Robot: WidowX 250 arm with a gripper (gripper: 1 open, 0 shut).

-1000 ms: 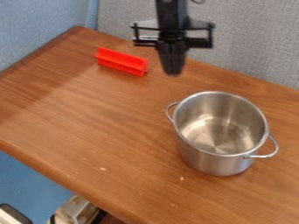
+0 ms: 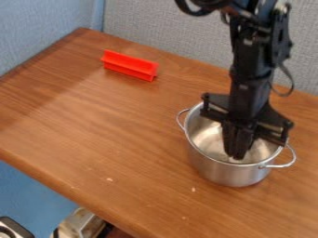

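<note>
A steel pot [image 2: 221, 169] with two side handles stands on the wooden table at the right. My black gripper [image 2: 239, 145] points down into the pot, its fingers inside the rim and hiding part of the interior. I cannot tell how far apart the fingers are or whether anything is between them. A red block [image 2: 129, 65] lies on the table at the back left.
The wooden table [image 2: 93, 130] is otherwise clear at the centre and left. A grey padded wall [image 2: 162, 28] bounds the back. At the lower left, below the table's edge, some metal hardware shows.
My gripper has come from the back of the table, near the red block, rightward and down into the pot. The pot and red block look unmoved.
</note>
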